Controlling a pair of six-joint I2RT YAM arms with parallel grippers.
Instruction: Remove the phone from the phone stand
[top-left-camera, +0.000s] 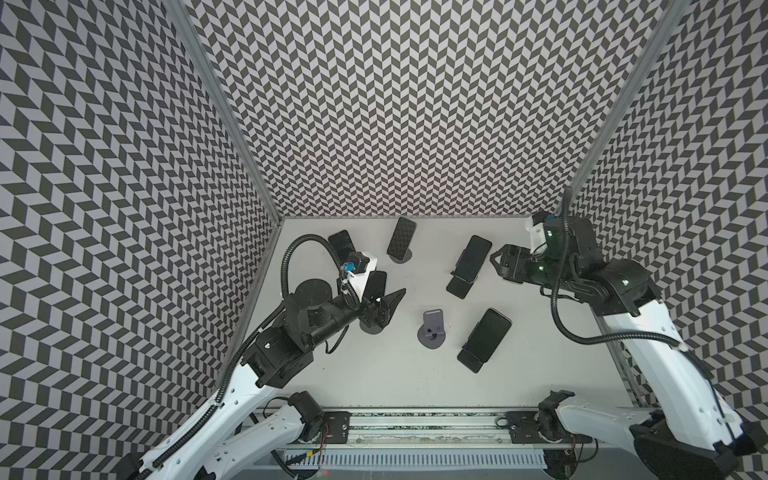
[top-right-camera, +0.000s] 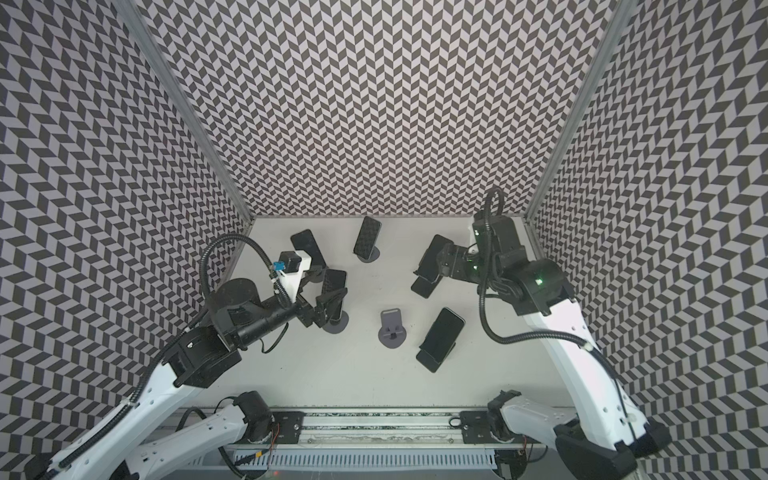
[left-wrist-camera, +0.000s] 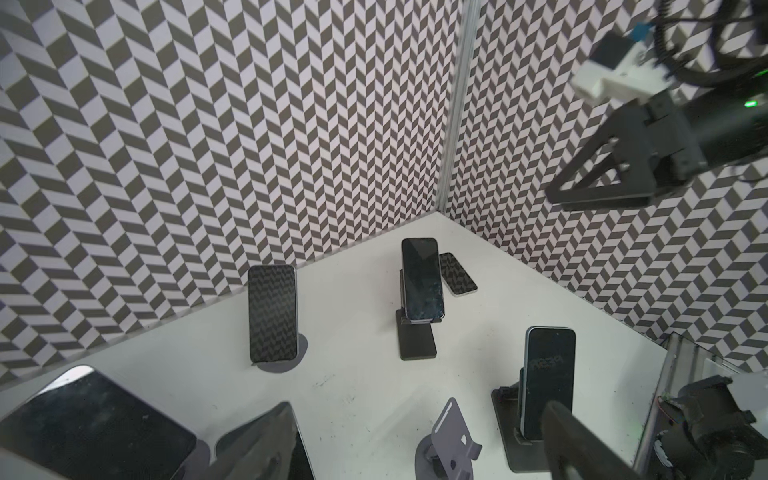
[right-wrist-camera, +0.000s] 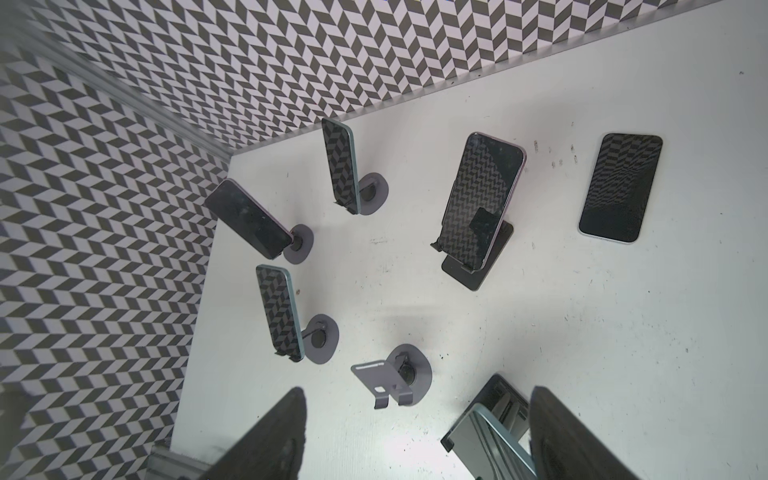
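Phones rest on stands around the table: a back-centre phone (top-left-camera: 401, 236), a right-middle phone (top-left-camera: 472, 260), a front-right phone (top-left-camera: 489, 332), and others at the left. An empty grey stand (top-left-camera: 432, 324) stands at the centre front. My left gripper is open over the left-side phones, nothing held. My right gripper is raised above the right side, fingers apart and empty. One phone (right-wrist-camera: 620, 188) lies flat on the table at the back right, hidden under the right arm in the top left view.
Patterned walls enclose the grey table (right-wrist-camera: 680, 304) on the back and sides. Bare surface is open at the front and around the flat phone. A metal rail (top-left-camera: 424, 416) runs along the front edge.
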